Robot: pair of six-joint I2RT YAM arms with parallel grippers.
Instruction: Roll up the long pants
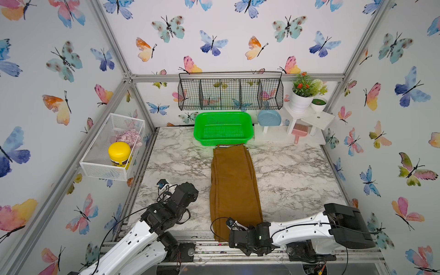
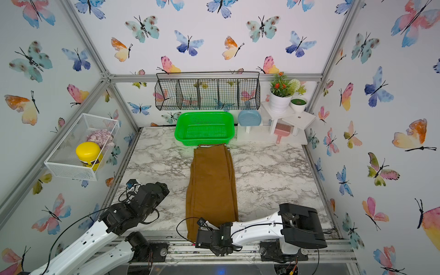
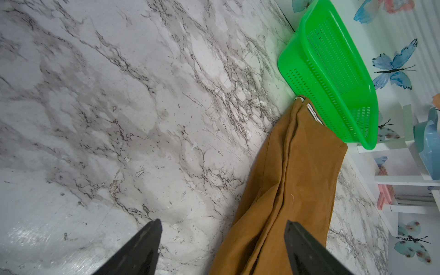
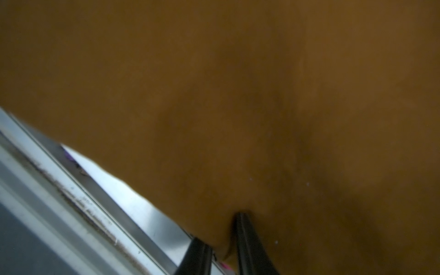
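Observation:
Brown long pants (image 1: pixel 234 183) lie lengthwise on the marble table, folded into a strip reaching from the green basket to the front edge. My left gripper hangs over the table left of the pants, its fingertips apart and nothing visibly held between them. At the near end of the pants, my right gripper is shut on the brown cloth, close to the metal rail at the table's edge; the top views show its arm covering that end.
The green basket (image 2: pixel 204 121) sits at the back, beside a white shelf (image 2: pixel 298 119) with plants and dishes. A white wall basket (image 1: pixel 91 162) hangs at left. The marble table (image 1: pixel 293 174) is clear on both sides of the pants.

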